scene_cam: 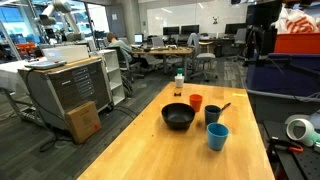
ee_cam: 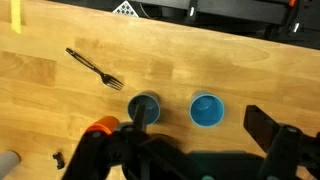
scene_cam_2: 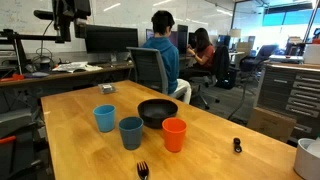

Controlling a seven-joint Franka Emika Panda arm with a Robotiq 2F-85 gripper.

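Observation:
High above the table, my gripper is open, its two fingers spread wide with nothing between them. Below, in the wrist view, a light blue cup (ee_cam: 207, 110) lies in line with the gap. A darker grey-blue cup (ee_cam: 143, 105) stands to its left, and an orange-red cup (ee_cam: 103, 126) is partly covered by the left finger. A fork (ee_cam: 95, 68) with a black handle lies flat nearby. The black bowl (scene_cam_2: 158, 110) rests behind the cups in exterior view 2; the gripper largely hides it from the wrist camera.
A white bottle (scene_cam: 179, 84) stands at the table's far end, with a small black object (scene_cam_2: 237, 145) lying on the wood. Much of the wooden table (scene_cam: 150, 150) is bare. Beyond it are a drawer cabinet (scene_cam: 70, 90) and seated people.

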